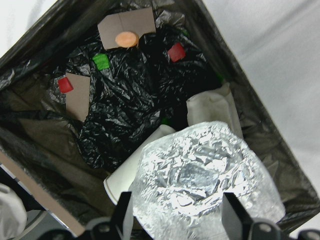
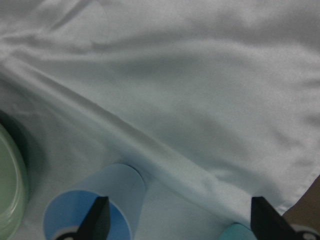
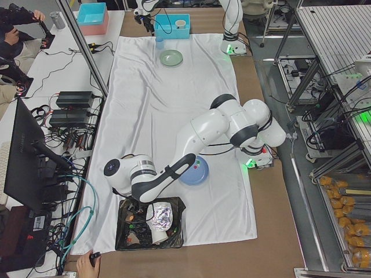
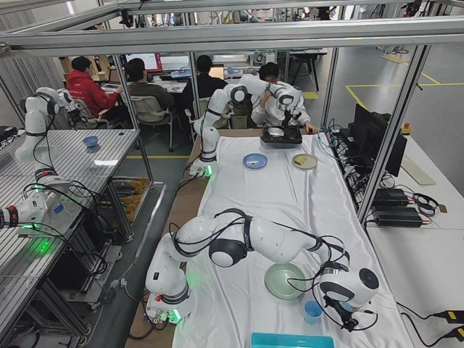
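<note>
A black bag-lined bin (image 3: 124,237) stands at the table's near end in the camera left view. In it are crumpled foil (image 1: 200,175), a white cup (image 1: 127,167), cardboard scraps (image 1: 77,100) and small coloured pieces. My left gripper is low over the foil, fingers apart; whether they touch it I cannot tell. My right gripper stands open above the cloth by a blue cup (image 2: 125,200) and a green plate (image 2: 10,185), with nothing seen between its fingers.
A blue plate (image 3: 194,176) and a beige plate (image 4: 304,161) lie near the bin. A turquoise container (image 4: 292,339) sits at the other end. The middle of the white cloth is clear. A person's hand (image 3: 87,266) is beside the bin's corner.
</note>
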